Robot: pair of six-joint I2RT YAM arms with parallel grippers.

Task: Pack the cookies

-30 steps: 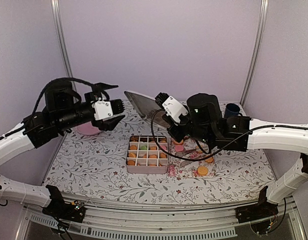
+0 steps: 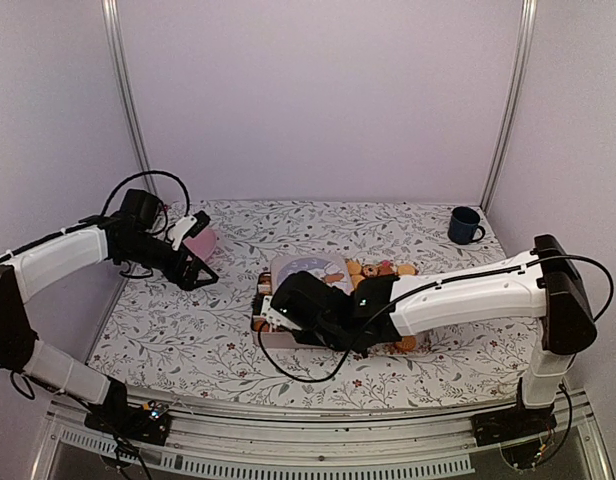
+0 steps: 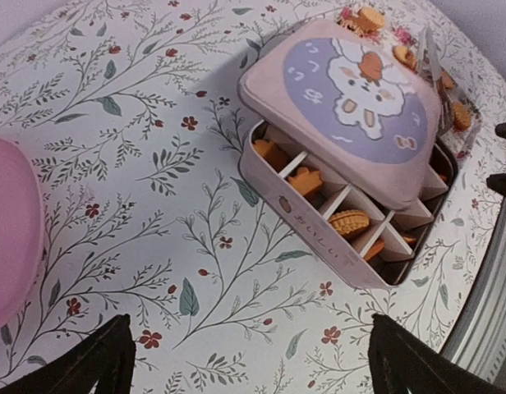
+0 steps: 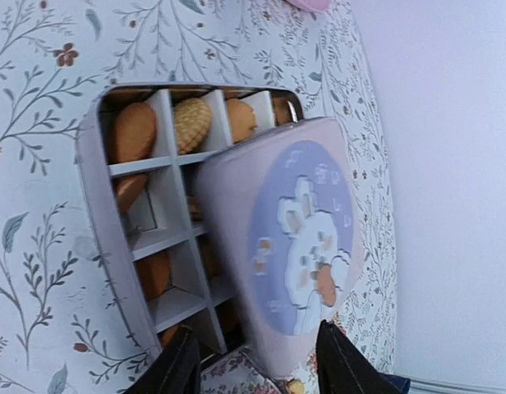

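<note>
The pink cookie tin (image 3: pixel 310 226) with white dividers holds cookies (image 4: pixel 131 133) in its compartments. Its lavender lid (image 3: pixel 351 103) with a white rabbit picture rests askew on it, leaving part of the compartments uncovered. My right gripper is over the tin and lid, fingers apart, with nothing seen held between them; in the top view its wrist hides much of both. My left gripper stands open and empty at the left, above the table near the pink plate (image 2: pixel 201 240).
Loose cookies (image 2: pixel 406 342) lie right of the tin. A dark blue mug (image 2: pixel 464 225) stands at the back right. The table's left and front areas are mostly clear.
The lid has come down from the air onto the tin. My right gripper has moved lower and left over it. The lid dropped from my right gripper's fingers and landed crooked on the tin, with some compartments left uncovered. My left gripper has drawn back from the centre to the left.
</note>
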